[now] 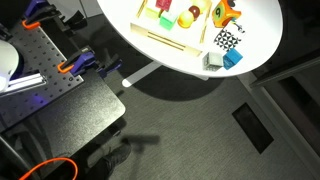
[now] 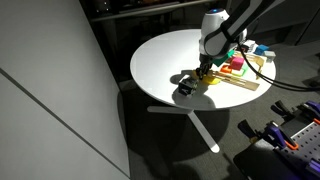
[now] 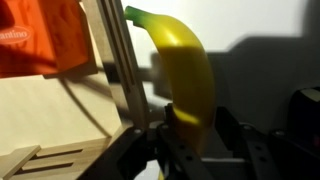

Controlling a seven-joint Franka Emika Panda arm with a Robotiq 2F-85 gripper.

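A yellow toy banana [image 3: 188,70] with a green tip lies on the white table along the outside of a wooden tray's wall. Dark gripper fingers come in from the bottom of the wrist view, on either side of the banana's lower part. Whether they touch it is too dark to tell. In exterior view 2 my gripper [image 2: 207,73] is low over the table at the tray's side, with a bit of the yellow banana [image 2: 211,81] showing beside it. Exterior view 1 shows neither gripper nor banana.
The wooden tray [image 1: 160,38] holds several coloured toys. Outside it sit a grey cube [image 1: 213,61], a blue block [image 1: 233,57] and a checkered piece [image 1: 227,40]. A dark object [image 2: 187,86] stands close to the gripper. The table's left part [image 2: 160,52] is clear.
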